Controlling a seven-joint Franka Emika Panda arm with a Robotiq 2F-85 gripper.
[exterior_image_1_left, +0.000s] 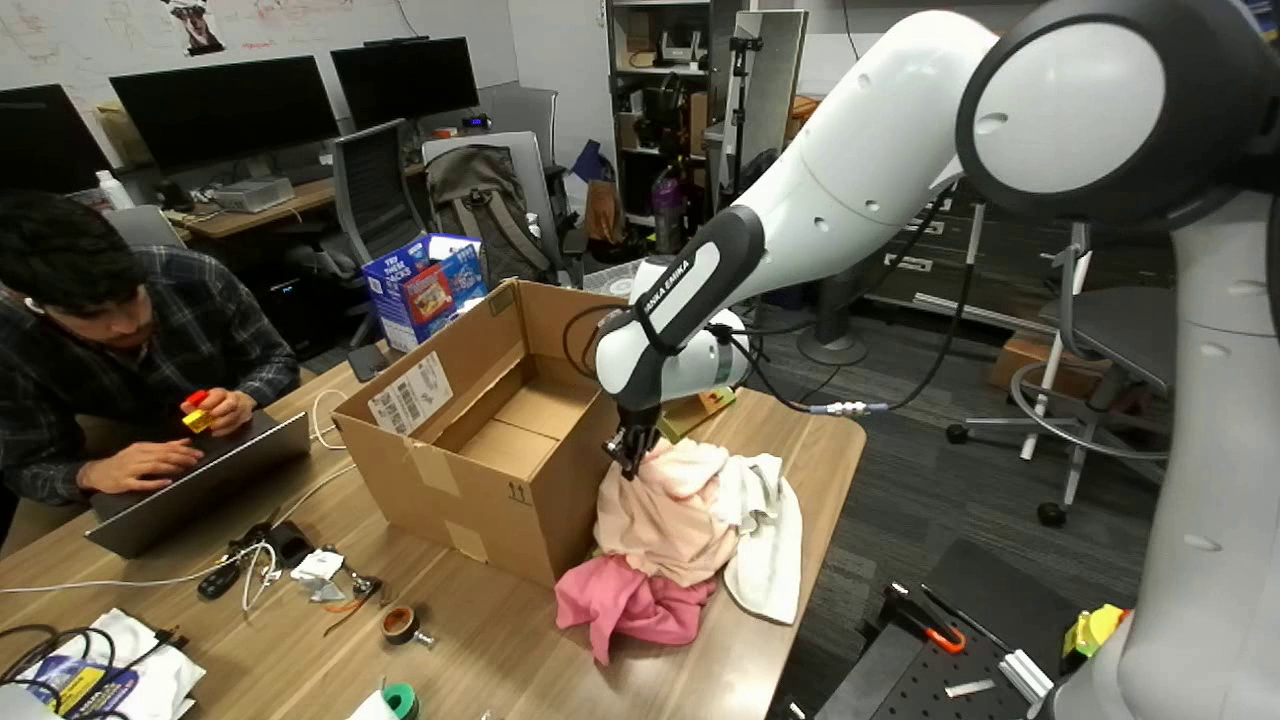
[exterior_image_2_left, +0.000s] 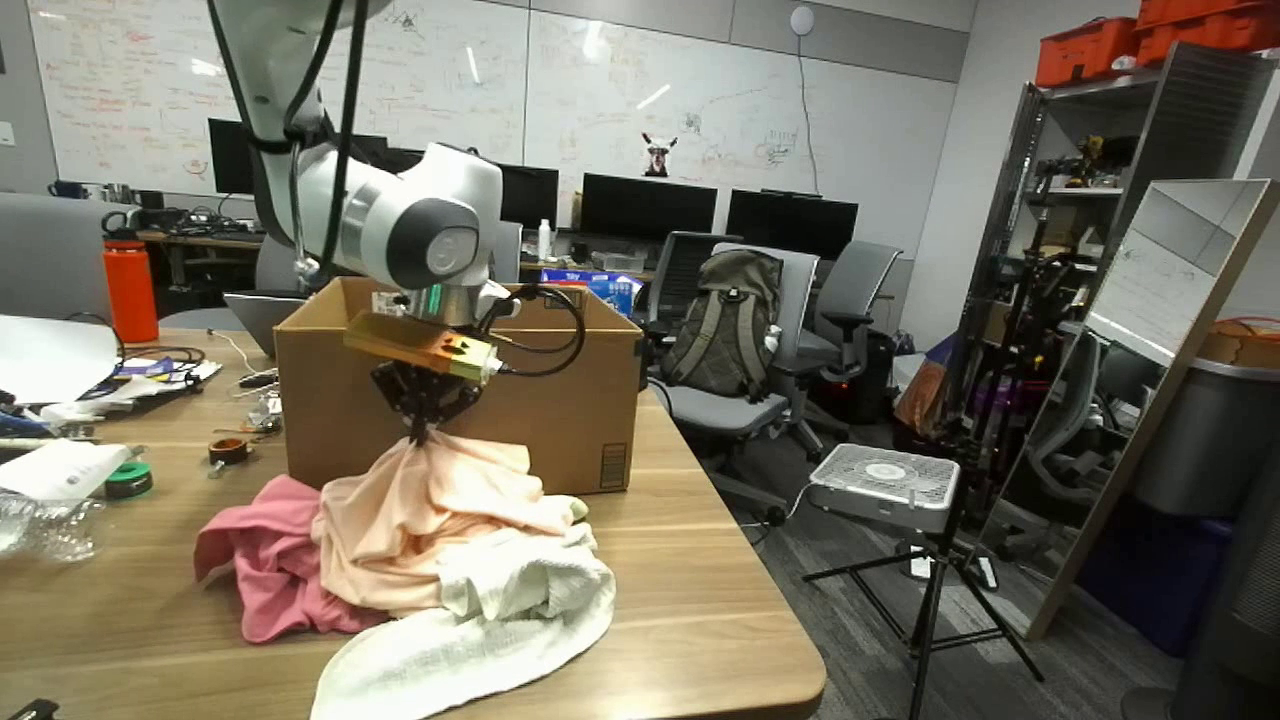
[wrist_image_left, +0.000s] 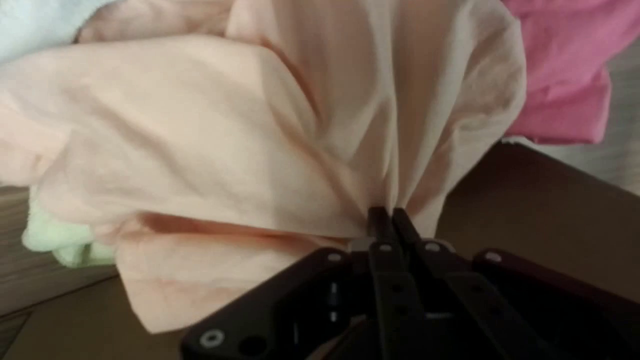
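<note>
My gripper is shut on a fold of the peach cloth (wrist_image_left: 198, 132), which gathers into pleats at the fingertips. In the second exterior view the pinched part of the peach cloth (exterior_image_2_left: 408, 504) is drawn up into a peak, while its lower part rests on the pile. A pink cloth (exterior_image_1_left: 636, 602) lies partly under it on the table. Beside it spreads a white towel (exterior_image_2_left: 528, 612), and a bit of pale green cloth (wrist_image_left: 66, 234) shows below the peach one. The gripper hangs right beside the near wall of the cardboard box.
An open cardboard box (exterior_image_1_left: 564, 504) stands against the pile; the part of its floor in view is bare. A tape roll (exterior_image_1_left: 399, 622), cables and a laptop (exterior_image_1_left: 204, 486) are on the table, with a seated person (exterior_image_1_left: 108, 348) behind the laptop. Clear table lies right of the towel.
</note>
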